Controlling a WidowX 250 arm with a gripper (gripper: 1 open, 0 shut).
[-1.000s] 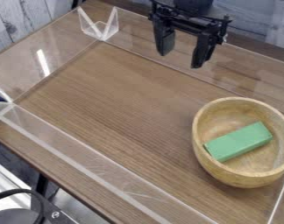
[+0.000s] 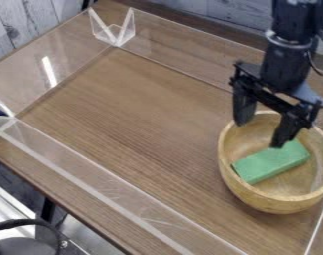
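Note:
My gripper (image 2: 271, 122) hangs at the upper right on the black arm (image 2: 287, 45), open, its dark fingers over the back part of a round wooden bowl (image 2: 237, 188). A green rectangular block (image 2: 271, 163) lies tilted in the bowl, just below the fingertips. I see nothing held between the fingers.
The wooden table (image 2: 111, 120) is mostly clear on the left and in the middle. A small clear V-shaped piece (image 2: 114, 30) stands near the back left. A dark curved object, perhaps cables, sits at the lower left corner.
My gripper has come down and to the right, from over the back of the table to over the bowl. The bowl and green block look unmoved.

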